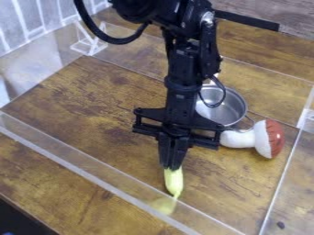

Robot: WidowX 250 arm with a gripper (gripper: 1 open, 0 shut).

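The black robot arm reaches down from the top centre to its gripper [171,154], which is low over the wooden floor and looks shut. Just below the fingertips lies a pale yellow elongated object [174,182], its upper end partly hidden by the gripper. Whether anything is between the fingers cannot be seen clearly.
A metal bowl [227,108] sits behind the arm on the right. A white object with a red end [260,139] lies right of the gripper. Clear walls edge the wooden surface [73,119], whose left side is free.
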